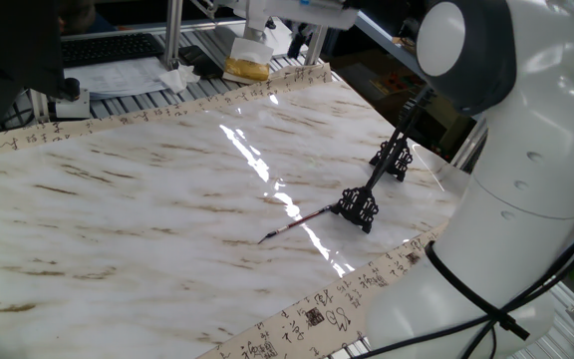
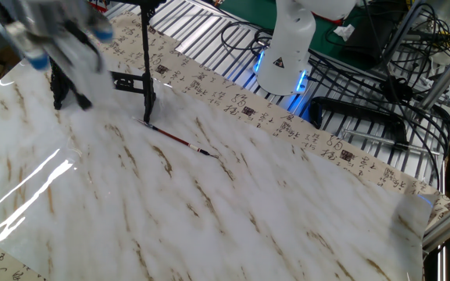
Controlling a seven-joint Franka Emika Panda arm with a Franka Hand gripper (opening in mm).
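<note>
A thin brush with a dark reddish handle and a dark tip lies on the marbled sheet, its rear end close to one foot of the black rack. The same brush shows in exterior view 1, pointing away from the black rack. In exterior view 2 the rack stands upright at the upper left. My gripper hangs there, blurred, in front of part of the rack. Whether its fingers are apart or together, or hold anything, is not clear. In exterior view 1 its fingers cannot be made out.
The glossy marbled sheet is wide and mostly bare, with a beige calligraphy border. My arm and its loose cables occupy the right of exterior view 1. A keyboard and papers lie beyond the sheet.
</note>
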